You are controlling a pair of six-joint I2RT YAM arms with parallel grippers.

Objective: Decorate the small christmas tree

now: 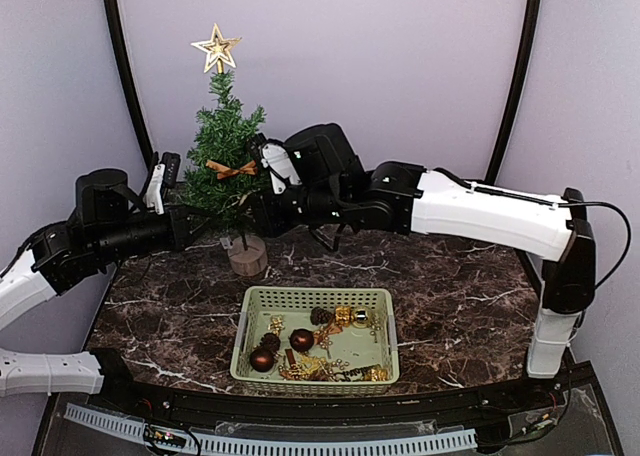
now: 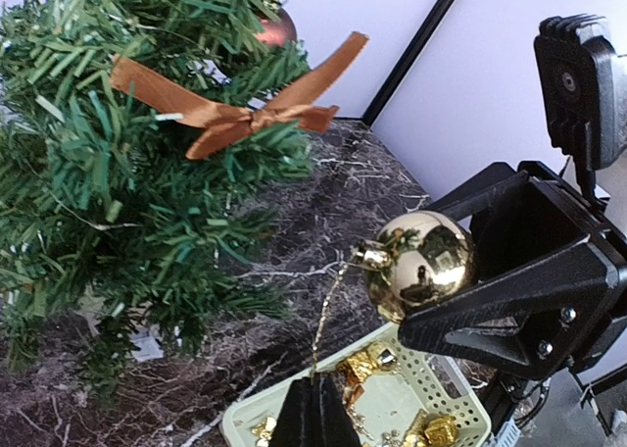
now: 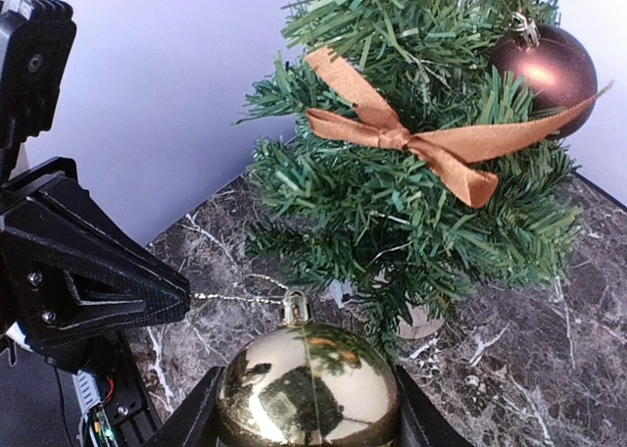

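Observation:
The small green tree (image 1: 225,131) carries a gold star (image 1: 216,49), an orange ribbon bow (image 2: 250,116) and a brown bauble (image 3: 544,74). My right gripper (image 1: 265,206) is shut on a shiny gold bauble (image 3: 309,388), held beside the lower front-right branches. A thin gold string runs from the bauble's cap to my left gripper, which is shut, its tips at the string at the bottom of the left wrist view. In the top view the two grippers face each other across the lower tree.
A pale plastic basket (image 1: 390,331) of baubles, cones and gold ornaments sits at the front centre of the dark marble top (image 1: 460,326). The tree's wooden base (image 1: 248,261) stands behind it. Pale walls surround the workspace.

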